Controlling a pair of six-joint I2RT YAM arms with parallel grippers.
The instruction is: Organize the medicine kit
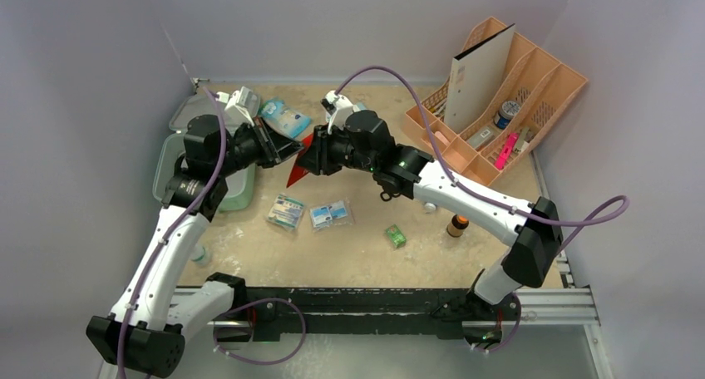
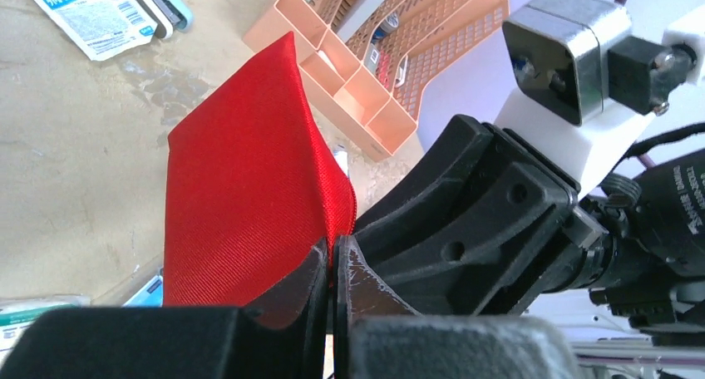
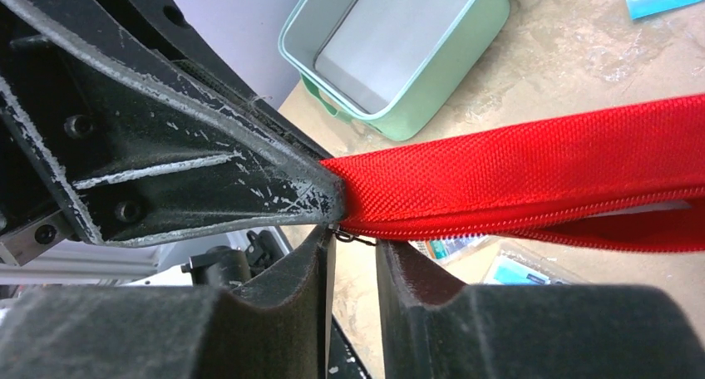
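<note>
A red zippered pouch (image 1: 296, 176) hangs above the table between the two arms. In the left wrist view my left gripper is shut on the pouch's edge, its fingertips pinching the red fabric (image 2: 249, 179). My right gripper is part open at the zipped edge. A small metal zipper pull (image 3: 353, 238) shows in the gap between its fingertips, with no grip on it visible. The left gripper's black finger is right beside it in the right wrist view. A green medicine box (image 3: 453, 88) stands open and looks empty in the part seen.
Flat packets (image 1: 285, 212) lie mid-table and a blue-white bag (image 1: 331, 215) at the back left. Near the right are a green packet (image 1: 396, 236) and a brown bottle (image 1: 456, 225). An orange organizer (image 1: 549, 80) fills the back right. The front middle is clear.
</note>
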